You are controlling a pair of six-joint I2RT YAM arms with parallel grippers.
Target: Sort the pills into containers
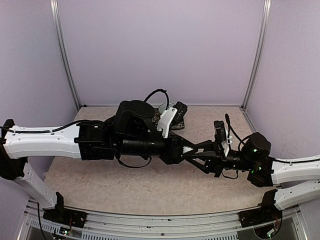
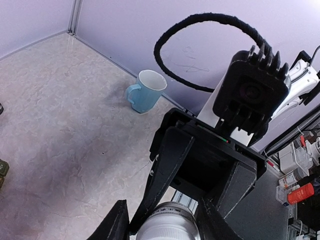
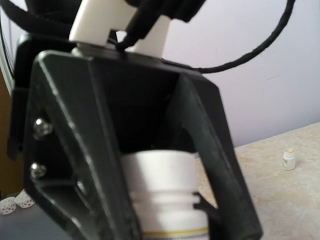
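A white bottle (image 1: 187,149) is held between my two grippers, which meet tip to tip above the table in the top view. Its pale rounded end (image 2: 169,226) sits between my left gripper's own fingers (image 2: 111,222) at the bottom of the left wrist view. My left gripper (image 1: 183,151) is shut on that end. Facing it, my right gripper (image 1: 193,152) is shut on the other end. In the right wrist view, the left gripper's dark fingers (image 3: 82,145) flank the bottle (image 3: 165,200), where a groove and yellow stripe show; my right fingertips are hidden there.
Farther back stands a light blue mug (image 2: 148,91). A small white bottle with a yellowish top (image 3: 289,160) is upright on the table. Behind the left arm, a dark tray (image 1: 178,122) is partly hidden. The front tabletop (image 1: 150,187) is clear.
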